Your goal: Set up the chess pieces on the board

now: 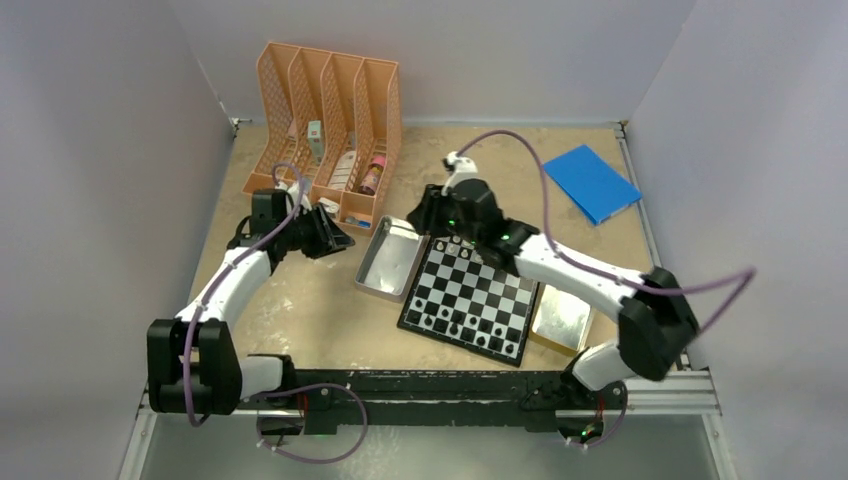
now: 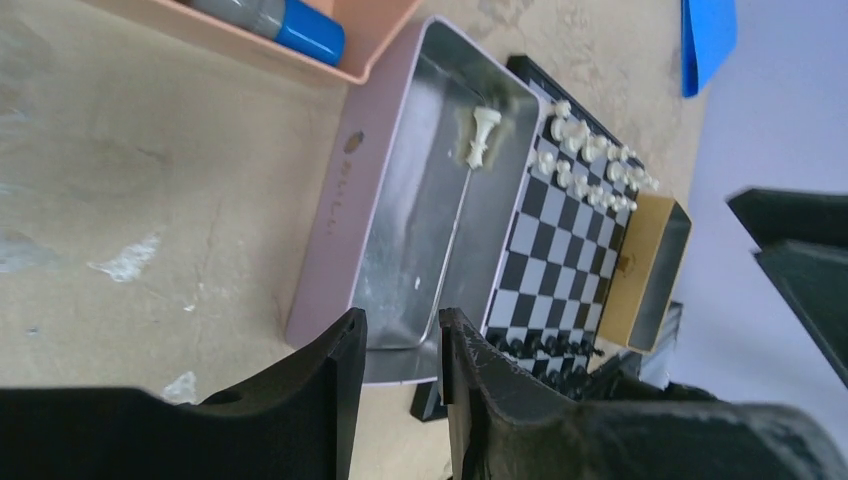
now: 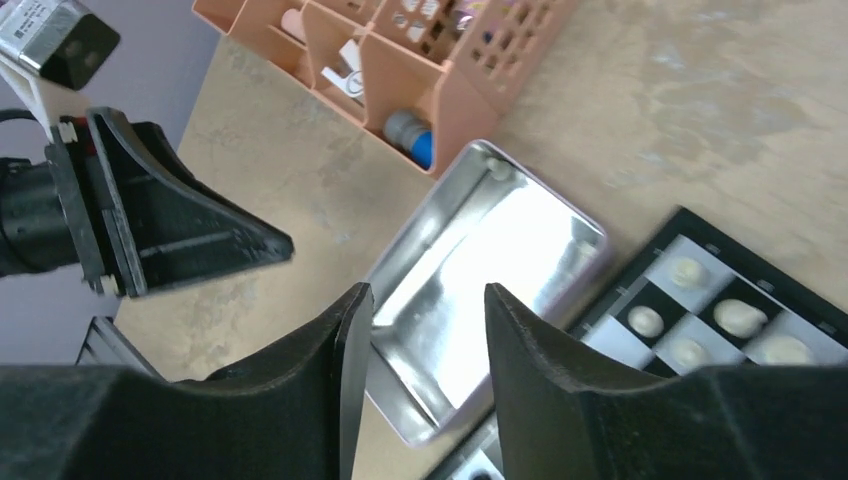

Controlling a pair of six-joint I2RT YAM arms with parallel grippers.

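The chessboard [image 1: 468, 300] carries white pieces along its back rows and black pieces along the front. A white piece [image 2: 484, 135] lies on its side in the pale metal tray [image 1: 384, 262] left of the board. My left gripper [image 1: 331, 240] hangs left of that tray, fingertips [image 2: 344, 340] part open, empty. My right gripper [image 1: 424, 215] is above the tray and board's back-left corner, fingertips [image 3: 500, 310] apart with nothing held. The right wrist view is blurred toward the right.
An orange organizer [image 1: 330, 130] with bottles and small items stands at back left. A gold tray [image 1: 562, 318] sits right of the board, a blue folder [image 1: 590, 185] at back right. Bare table lies front left.
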